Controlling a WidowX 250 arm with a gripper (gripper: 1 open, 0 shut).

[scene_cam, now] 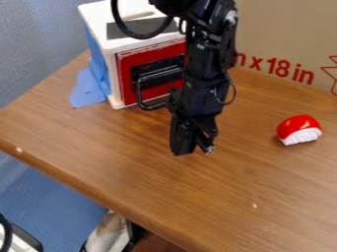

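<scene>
My black gripper (pixel 194 141) hangs low over the middle of the wooden table (pixel 132 187), in front of a white toy oven (pixel 93 18) with a red front (pixel 129 61) and a dark door with a handle. Whether the fingers are open or shut is hard to make out. A red object (pixel 298 126) with a white lower part lies to the right of the gripper, apart from it.
A blue cloth (pixel 87 91) lies left of the oven. A cardboard panel (pixel 290 39) stands behind. The front and left of the table are clear; its left edge drops to a blue floor.
</scene>
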